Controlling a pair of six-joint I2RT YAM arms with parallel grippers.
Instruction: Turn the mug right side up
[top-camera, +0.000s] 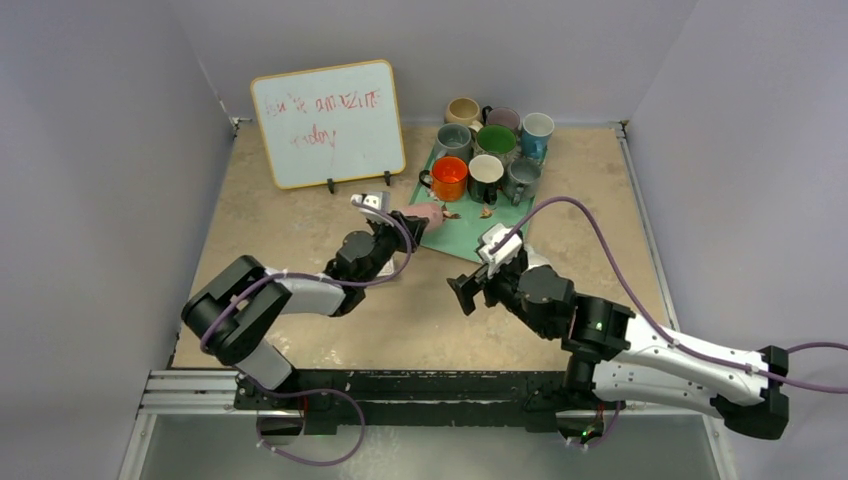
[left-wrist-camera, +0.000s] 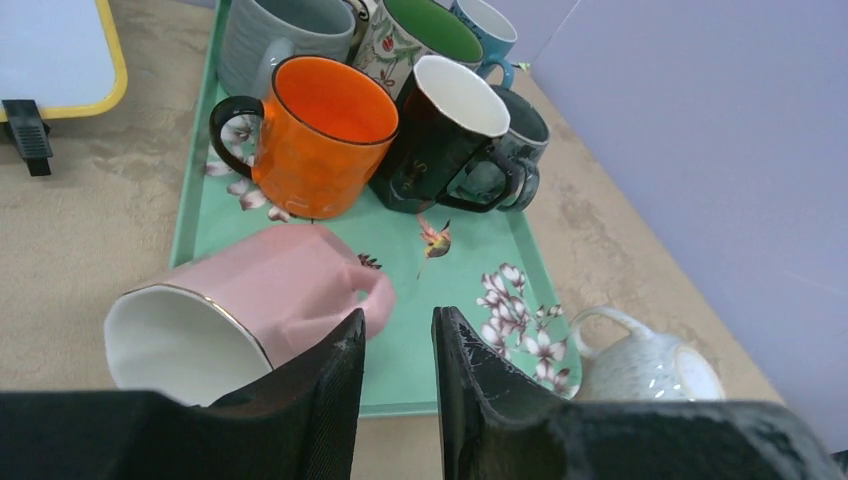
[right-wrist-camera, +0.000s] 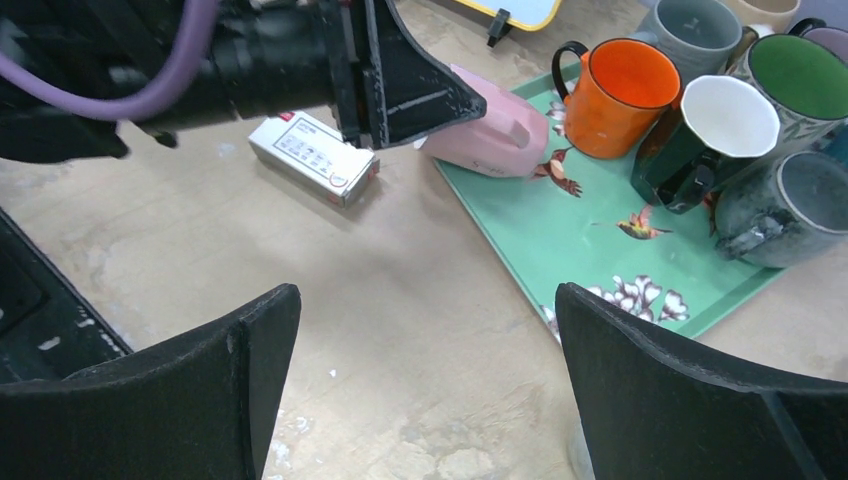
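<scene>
The pink mug (left-wrist-camera: 255, 275) lies on its side across the tray's near left edge, its white mouth facing left and its handle to the right. My left gripper is open beside the mug's handle, with a clear gap and nothing gripped between its fingers. From above, the left gripper hides part of the pink mug (top-camera: 430, 214). Over the bare table in front of the tray, my right gripper stands wide open and empty. The green tray (top-camera: 465, 238) has a floral print.
Upright mugs crowd the tray's back, among them an orange mug (left-wrist-camera: 325, 140) and a black mug (left-wrist-camera: 440, 135). A pale speckled mug (left-wrist-camera: 640, 368) lies tipped beside the tray's right corner. A small white box (right-wrist-camera: 313, 155) sits under the left arm. A whiteboard (top-camera: 328, 125) stands back left.
</scene>
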